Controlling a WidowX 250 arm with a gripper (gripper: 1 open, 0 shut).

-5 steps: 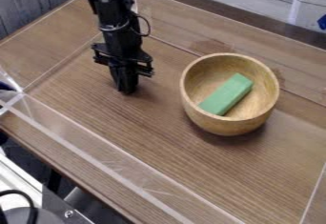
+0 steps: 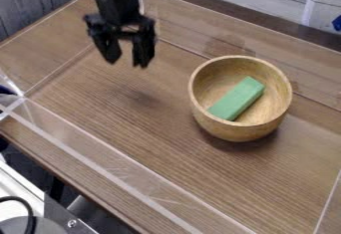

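Note:
My gripper hangs over the upper middle-left of the wooden table, a dark arm with pale text on it above two fingertips that stand apart. Nothing clear shows between them. To its right a wooden bowl holds a green block, lying at a slant inside.
The table is bare across the lower half and the far right. A dark object with a grey part sits at the lower left corner, and cables show at the left edge.
The gripper has moved up and toward the back, away from where it was low beside the bowl. The bowl and block are unchanged.

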